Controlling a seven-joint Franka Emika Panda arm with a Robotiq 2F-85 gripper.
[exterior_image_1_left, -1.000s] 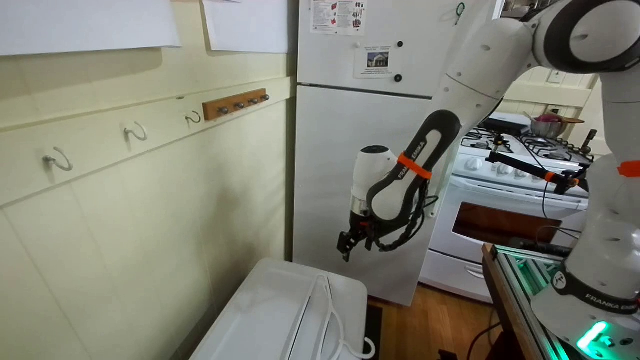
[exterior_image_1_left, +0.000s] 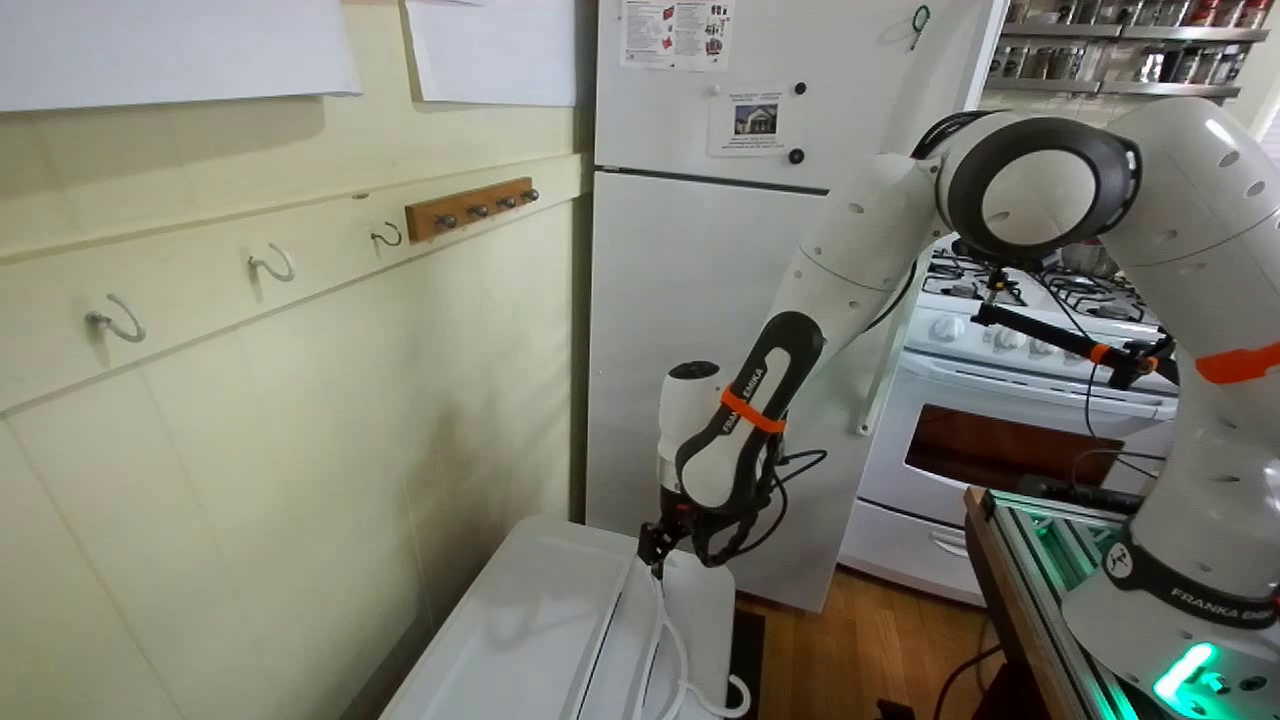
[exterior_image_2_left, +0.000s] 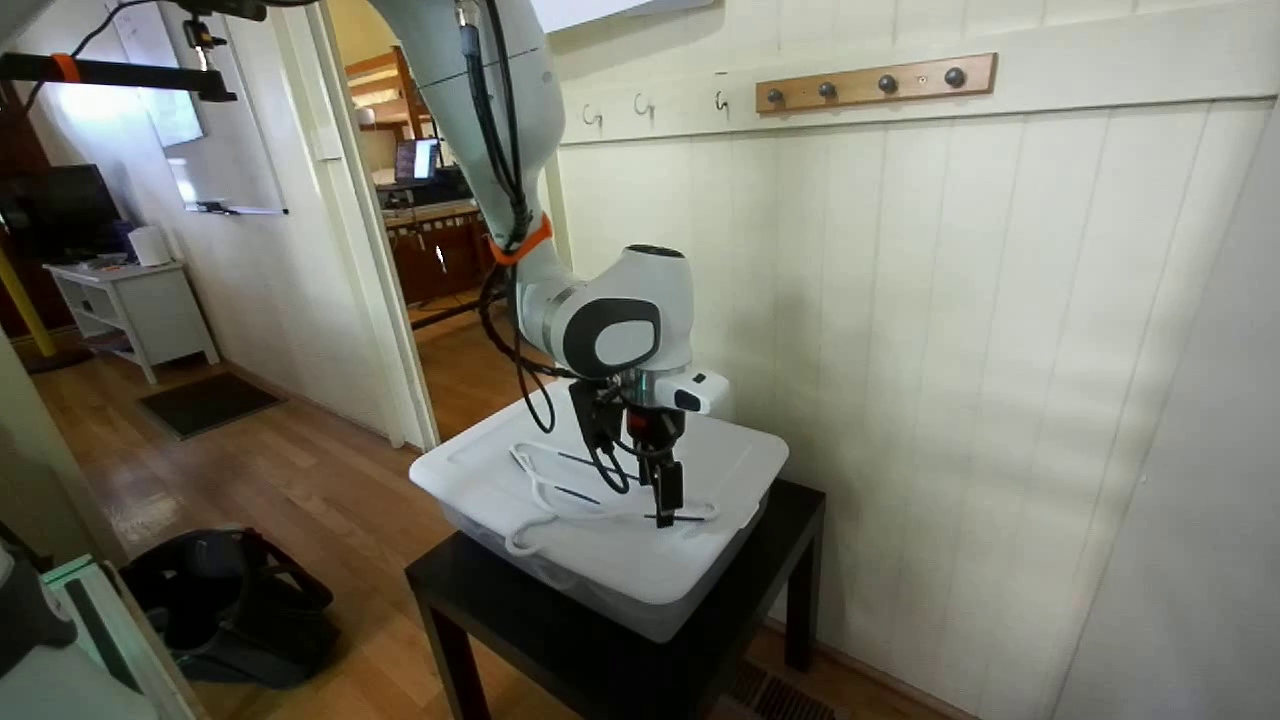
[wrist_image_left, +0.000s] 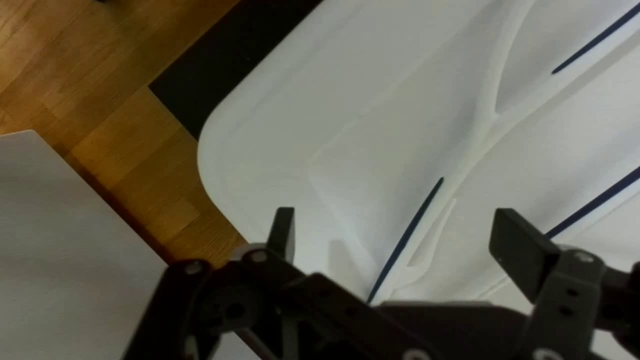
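Observation:
A white hanger with dark strips (wrist_image_left: 480, 141) lies flat on the white lid (exterior_image_2_left: 636, 570) of a storage bin; in exterior view 1 its hook (exterior_image_1_left: 734, 698) reaches over the lid's edge. My gripper is open and points down over one end of the hanger. In the wrist view that narrow end passes between the two spread fingers, with space on both sides. From exterior view 2, the gripper (exterior_image_2_left: 667, 510) appears low, close to the lid; whether its fingertips touch the lid, I cannot tell.
The bin stands on a black table (exterior_image_2_left: 792, 534) against the wall. A wooden peg rack (exterior_image_1_left: 470, 209) and several metal hooks (exterior_image_1_left: 274, 263) are mounted above. The fridge (exterior_image_1_left: 708, 348) rises close behind the gripper in exterior view 1.
The arm has come down and leftward in exterior view 1, from above the fridge side of the lid to the hanger's far end. The hanger has not moved.

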